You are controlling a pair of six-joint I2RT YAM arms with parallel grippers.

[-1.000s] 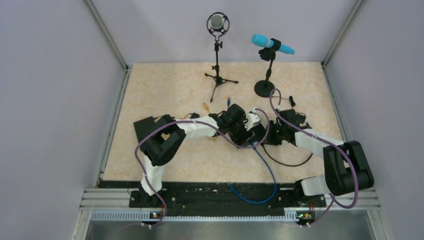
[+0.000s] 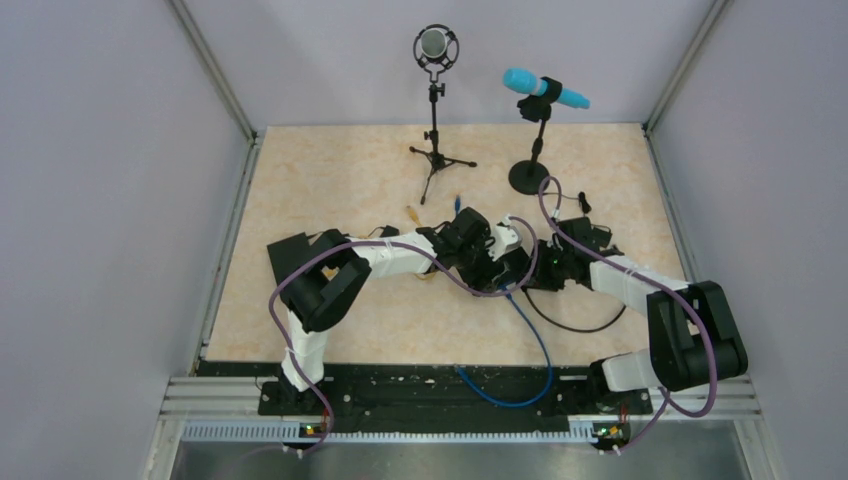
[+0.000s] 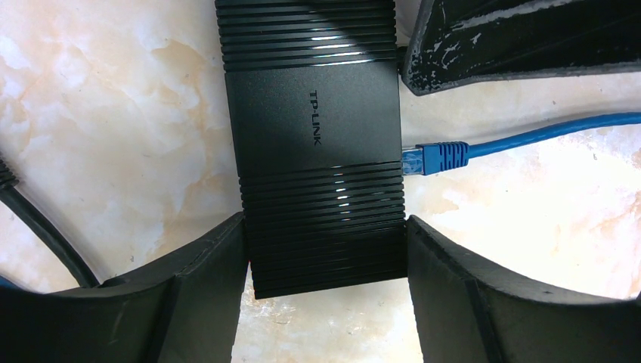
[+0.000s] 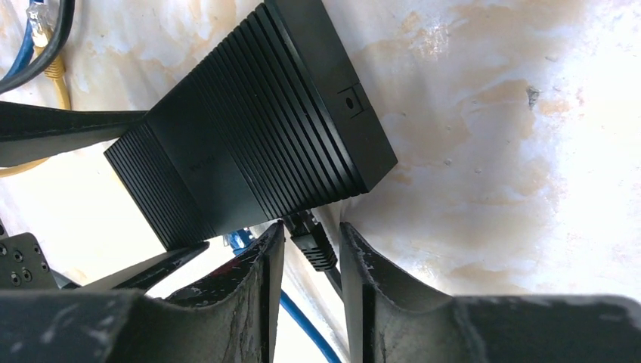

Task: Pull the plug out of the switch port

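A black ribbed TP-LINK switch (image 3: 314,121) lies on the table, with my left gripper shut on its end. In the left wrist view a blue plug (image 3: 442,157) sits in its side port. In the right wrist view a black plug (image 4: 311,243) enters the same side, beside the blue one. My right gripper has its fingertips either side of the black plug, part open; whether they touch it is unclear. Both arms meet at the switch in the top view (image 2: 515,265), partly hiding it.
Two microphone stands, one black (image 2: 434,150) and one with a blue microphone (image 2: 545,88), stand at the back. Yellow (image 4: 59,83), blue and black cables lie around the switch. The table's front left is clear.
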